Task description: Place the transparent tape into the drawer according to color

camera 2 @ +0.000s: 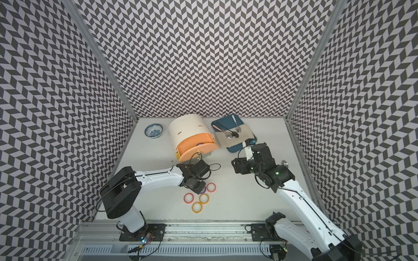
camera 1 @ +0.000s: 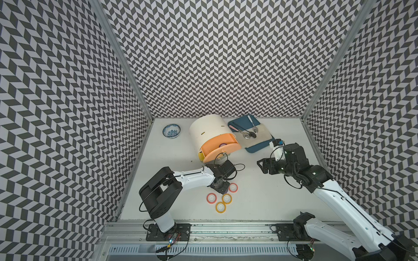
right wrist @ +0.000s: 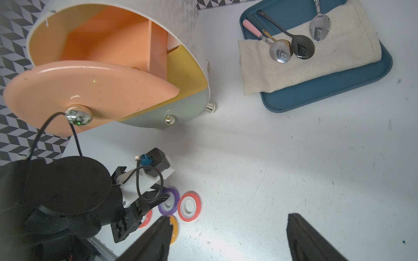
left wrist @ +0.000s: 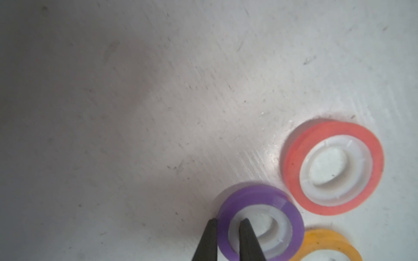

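On the table lies a purple tape [left wrist: 260, 194], with a red tape [left wrist: 375, 156] close beside it and an orange tape [left wrist: 328, 237] below it. My left gripper straddles the purple ring's wall, one fingertip outside and one over the hole; its fingers are slightly apart with a gap beside the wall. A second red tape [camera 1: 211, 194] and a second orange tape [camera 1: 216, 207] lie nearer the front. The orange drawer [right wrist: 104, 43] is pulled out, and something purple [camera 1: 223, 144] shows inside it. My right gripper is open and empty above the table.
The white round cabinet [camera 1: 204, 128] has lower yellow [right wrist: 191, 69] and grey-green [right wrist: 191, 104] drawers. Spoons lie on a cloth in a blue tray [right wrist: 278, 104]. A patterned bowl [camera 1: 171, 125] stands at the back left. Table space right of the tapes is clear.
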